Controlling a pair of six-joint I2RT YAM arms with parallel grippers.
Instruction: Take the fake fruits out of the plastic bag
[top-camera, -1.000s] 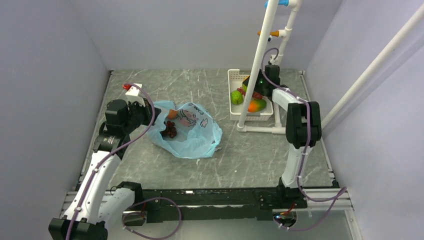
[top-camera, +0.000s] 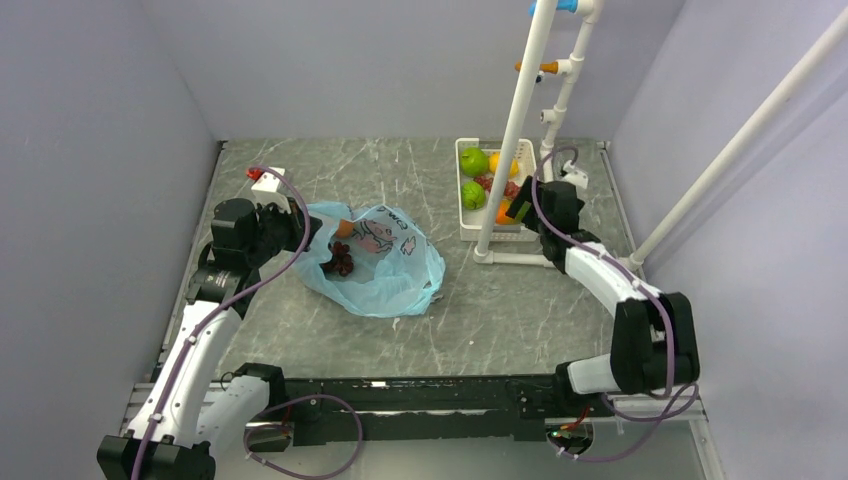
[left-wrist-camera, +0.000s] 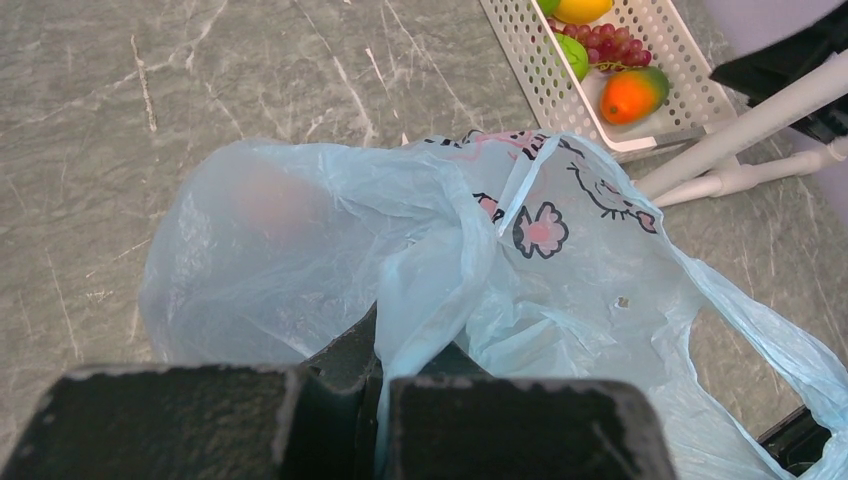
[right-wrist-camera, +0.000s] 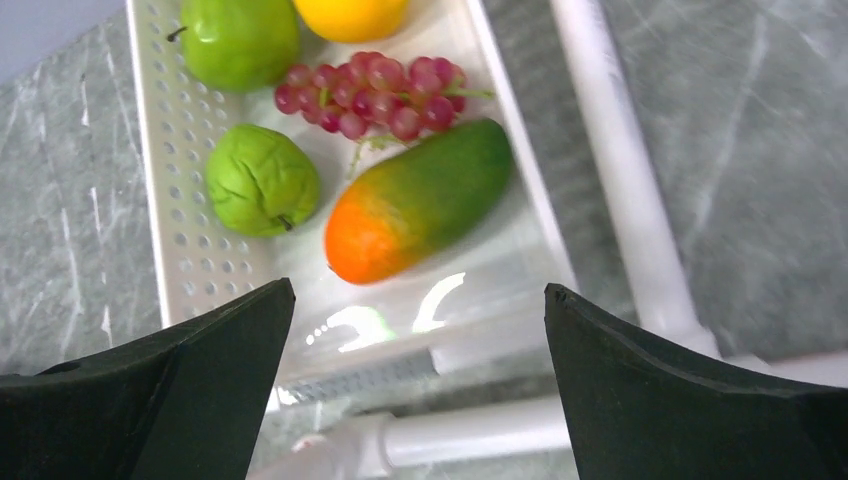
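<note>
A crinkled blue plastic bag (top-camera: 390, 280) lies mid-left on the table, with dark grapes (top-camera: 338, 262) and an orange fruit (top-camera: 345, 228) inside. My left gripper is shut on the bag's rim at its left side. My right gripper stands open, empty, over the near end of the white basket (right-wrist-camera: 160, 200), which holds a mango (right-wrist-camera: 420, 200), red grapes (right-wrist-camera: 370, 95), a green apple (right-wrist-camera: 240, 40), a wrinkled green fruit (right-wrist-camera: 262, 180) and a yellow fruit (right-wrist-camera: 350, 12).
White pipes (top-camera: 515, 110) rise beside and over the basket; another pipe (top-camera: 740, 130) slants at the right. The grey table (top-camera: 460, 330) is clear in front of the bag and basket.
My right arm has drawn back toward the front right, uncovering the yellow fruit and upper basket in the top view. The left arm and bag are unchanged.
</note>
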